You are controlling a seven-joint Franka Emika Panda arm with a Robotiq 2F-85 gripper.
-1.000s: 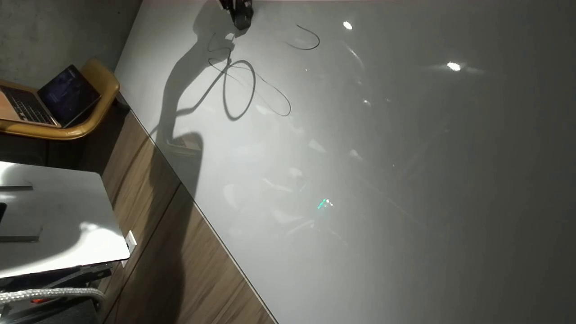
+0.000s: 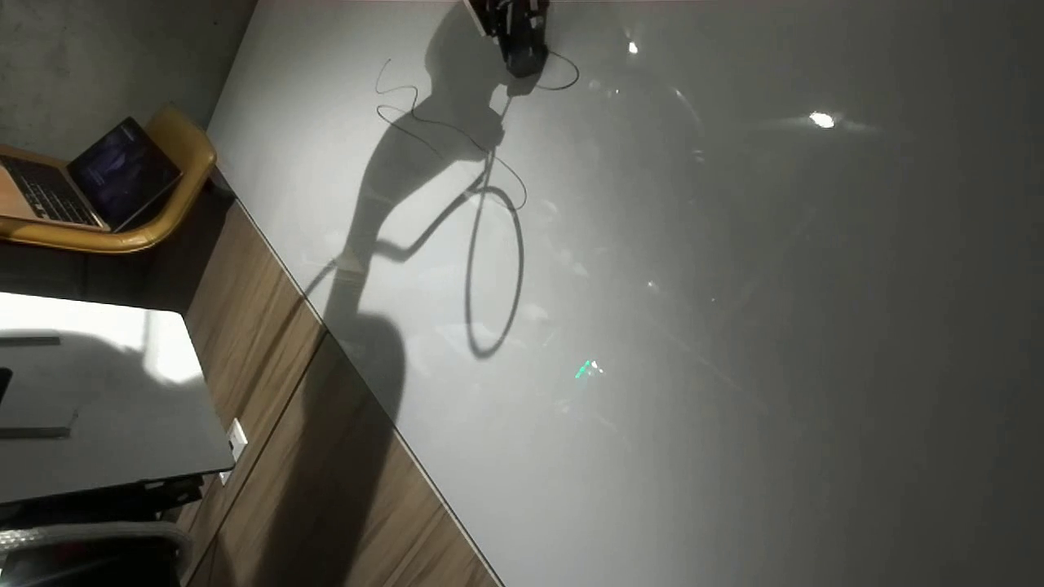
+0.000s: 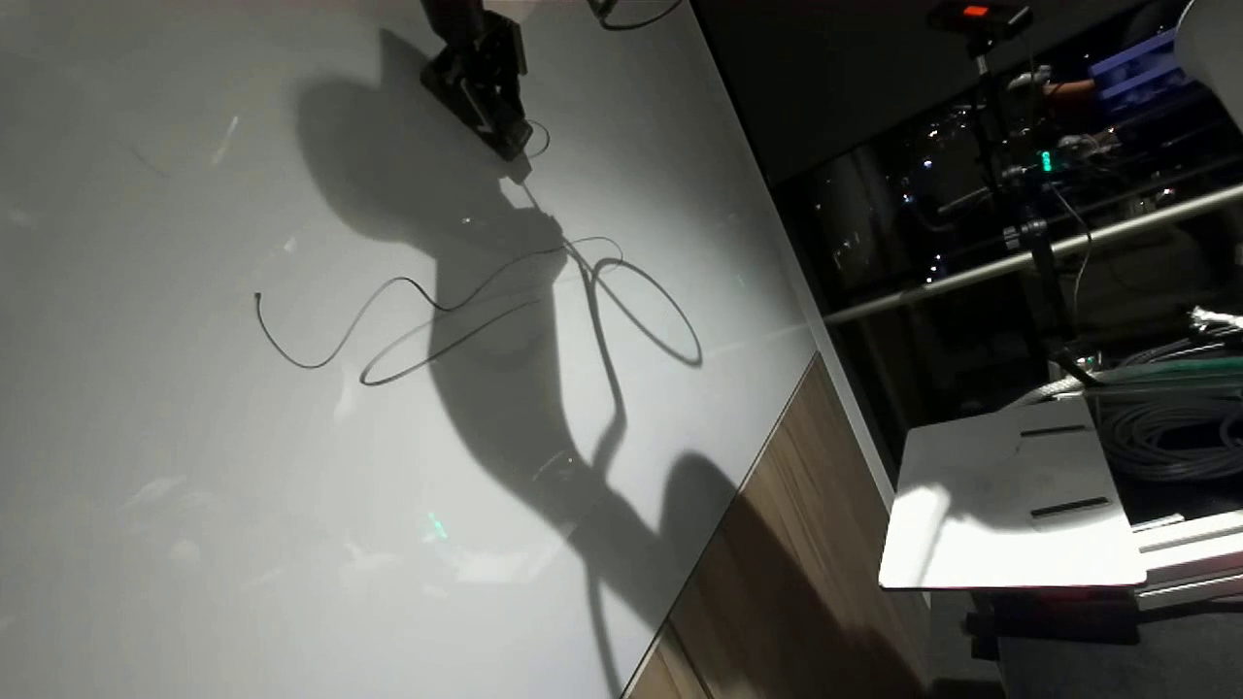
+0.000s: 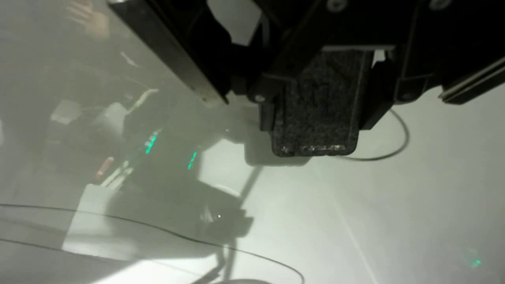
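Note:
In the wrist view my gripper is shut on a dark grey, speckled block (image 4: 317,97) with rounded lower corners, one finger at each side of it. The block's upper part is hidden by the gripper. Exterior view 1 has the gripper (image 2: 524,60) at the top edge, above the glossy pale table. In exterior view 2 the gripper (image 3: 503,138) points down over the table, its own shadow spreading below it. Wavy on the table lies a thin dark cable (image 3: 402,280), close to the gripper but not seen between its fingers.
The glossy table (image 2: 783,391) is wide and mostly bare, with glare and reflections. Thick looped shadows cross it. Beyond its edge are wood panels (image 2: 284,391), a white platform (image 3: 1002,501) and a laptop (image 2: 88,186) on a yellow chair (image 2: 186,156).
In exterior view 1 my gripper has moved right and slightly down, its shadow and the looped shadow shifting with it. The thin cable stays where it lay.

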